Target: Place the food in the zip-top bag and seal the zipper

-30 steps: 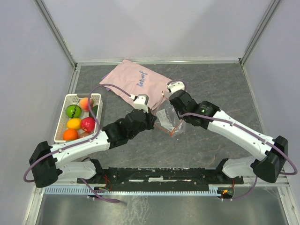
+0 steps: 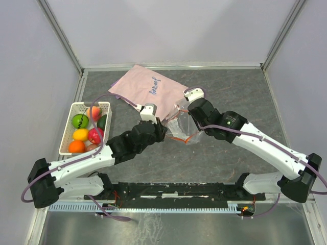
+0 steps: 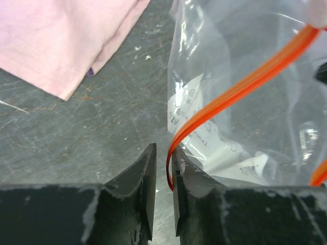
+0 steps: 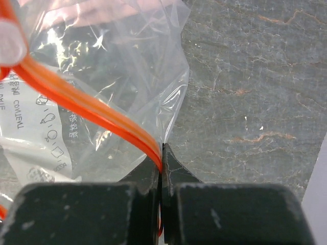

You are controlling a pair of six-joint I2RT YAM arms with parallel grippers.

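A clear zip top bag (image 2: 180, 125) with an orange rim is stretched between my two grippers, its mouth spread apart. My left gripper has its fingers slightly apart; the orange rim (image 3: 219, 104) passes between them, lying against the right finger. On the other side, my right gripper is shut on the bag's rim at the corner. The bag looks empty. The food lies in a white basket (image 2: 63, 139) at the left: a red apple (image 2: 95, 135), an orange (image 2: 76, 146), a yellow lemon (image 2: 80, 134), a peach (image 2: 94, 113) and green pieces.
Behind the bag lies a pink cloth (image 2: 138, 84) with blue lettering, its near corner close to the bag. Grey tabletop (image 2: 235, 87) is bare at the back right and in front of the bag. The left arm stands between basket and bag.
My left gripper has shifted slightly left and the right one slightly right. The bag's front rim, earlier hanging in a deep V toward the robot, is now pulled flatter and wider.
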